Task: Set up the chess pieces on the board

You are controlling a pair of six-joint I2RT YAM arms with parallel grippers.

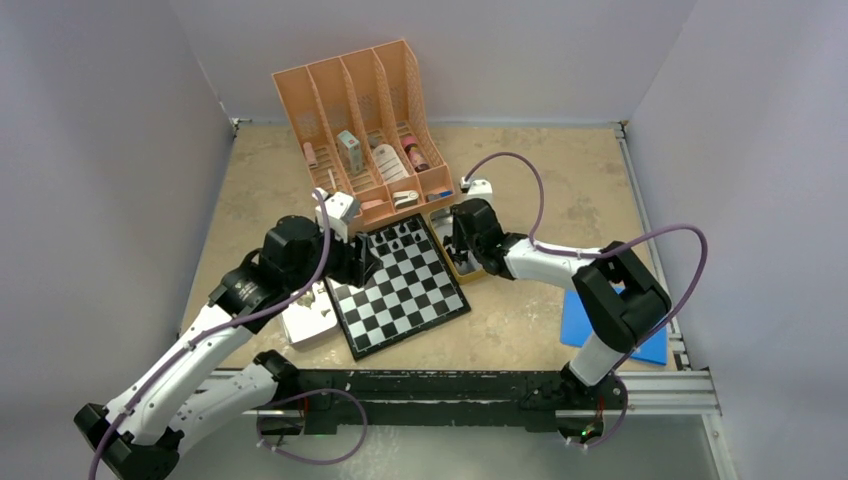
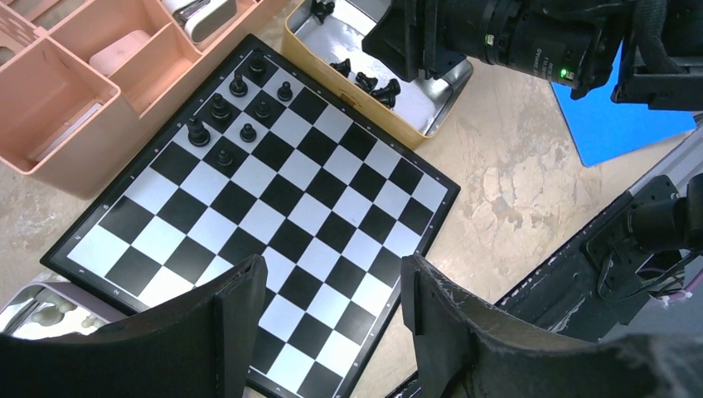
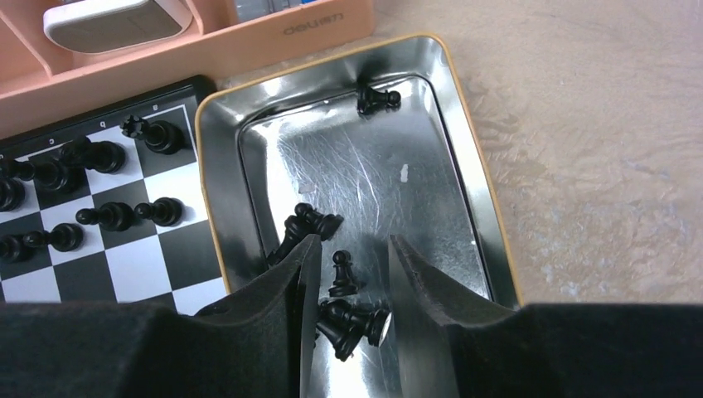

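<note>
The chessboard has several black pieces standing in its far corner, also seen at the left in the right wrist view. Beside it is a metal box point(image 3: 348, 157) with several loose black pieces point(image 3: 378, 99) lying in it. My right gripper hovers over the box, fingers apart, with pieces visible below and between them; whether it holds any is not shown, but it appears empty. My left gripper is open above the board, nothing between its fingers.
A peach organizer point(image 1: 350, 100) stands behind the board. A white tray point(image 1: 310, 325) with light pieces lies at the left. A blue mat point(image 1: 645, 345) is at the right. The table's back right is clear.
</note>
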